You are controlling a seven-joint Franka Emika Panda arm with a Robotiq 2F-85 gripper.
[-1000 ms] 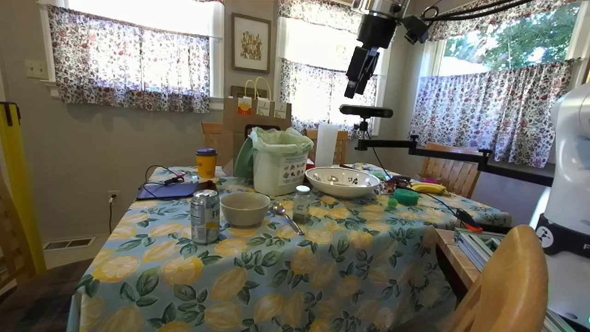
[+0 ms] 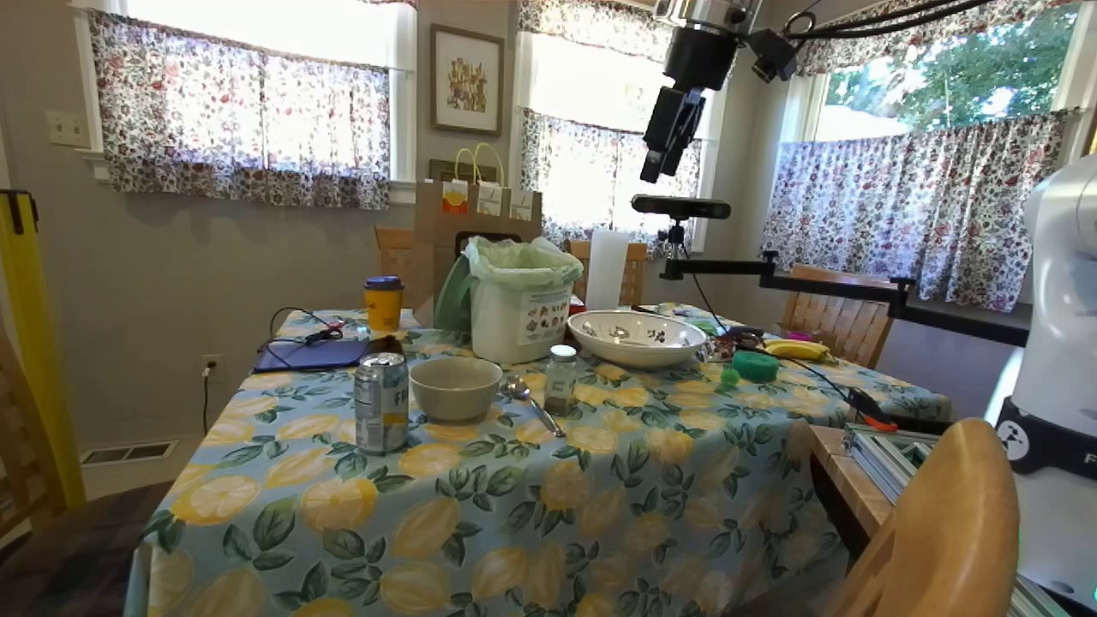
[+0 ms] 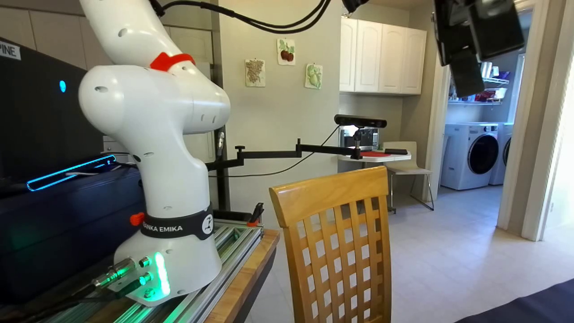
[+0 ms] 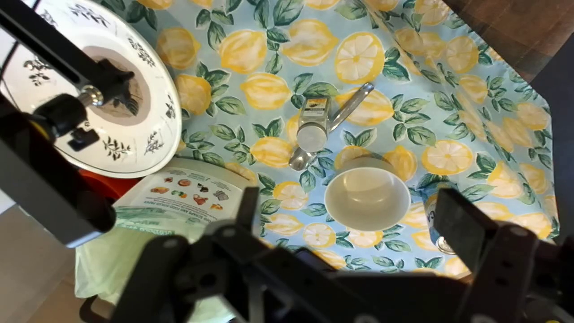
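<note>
My gripper stands open high above the table, its two dark fingers wide apart and holding nothing. In exterior view 1 the gripper (image 2: pixel 663 164) hangs well over the white patterned dish. Below it in the wrist view a small light bowl (image 4: pixel 367 199) shows between the fingers, far beneath them. A glass shaker (image 4: pixel 313 126) with a pale lid stands near the bowl. Beside the shaker lies a metal spoon (image 4: pixel 352 105), partly hidden by it. A drink can (image 2: pixel 381 403) stands upright left of the bowl (image 2: pixel 455 390) in exterior view 1.
A lined white bin (image 2: pixel 522 308) and a wide patterned dish (image 2: pixel 638 339) stand behind the small things. A camera on a black arm (image 2: pixel 833 284) reaches over the table's right side. Bananas (image 2: pixel 797 350) lie at the far right. The near tablecloth is clear.
</note>
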